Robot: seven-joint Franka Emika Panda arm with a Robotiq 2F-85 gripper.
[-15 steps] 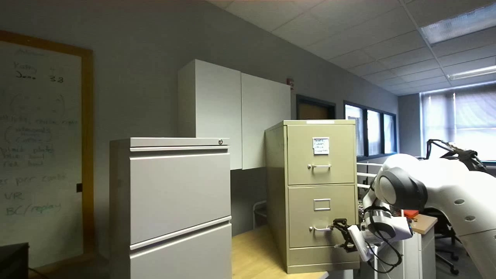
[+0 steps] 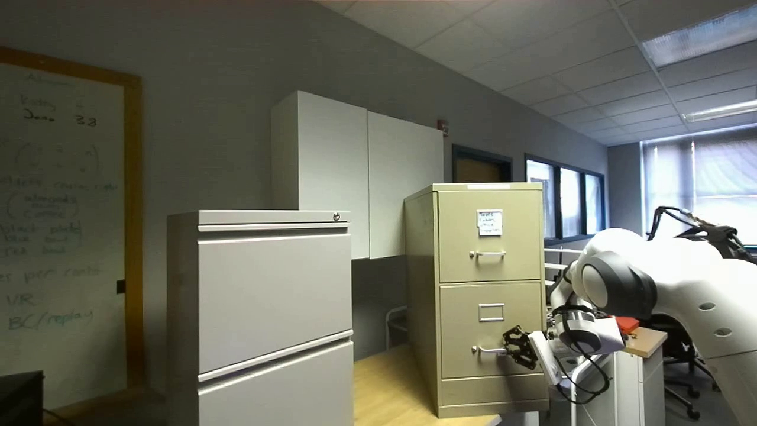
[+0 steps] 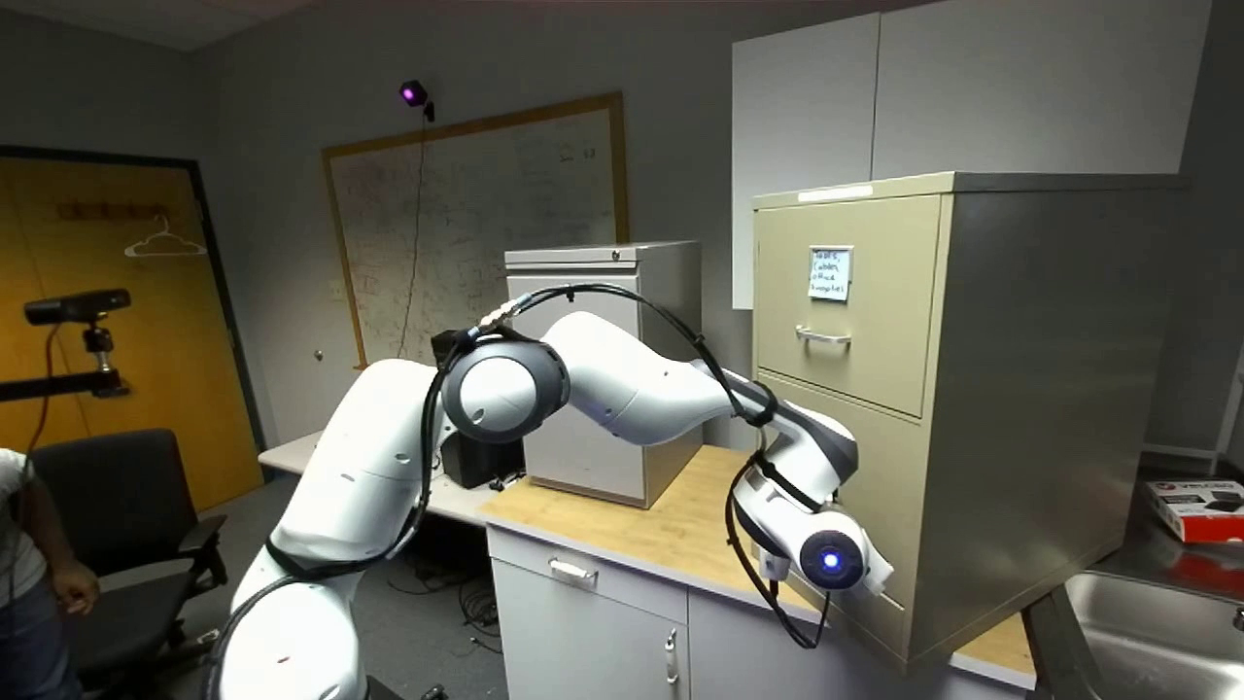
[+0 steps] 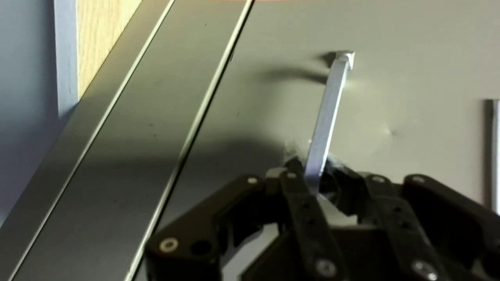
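Observation:
The beige file cabinet has two drawers, both flush with its front. My gripper is at the lower drawer's right side, shut on the end of its metal handle. In the wrist view the silver handle bar runs down between the black fingers, and its near end is hidden by them. The upper drawer's handle is free. In exterior view 2 the arm's wrist covers the lower handle and the fingers.
To the left stands a grey file cabinet, a stretch of wooden counter between the two. A sink and a red-and-white box are on the beige cabinet's other side.
The fingers, spread around the handle's end a second ago, have closed on it. The arm and wrist have shifted slightly; the drawers look unmoved.

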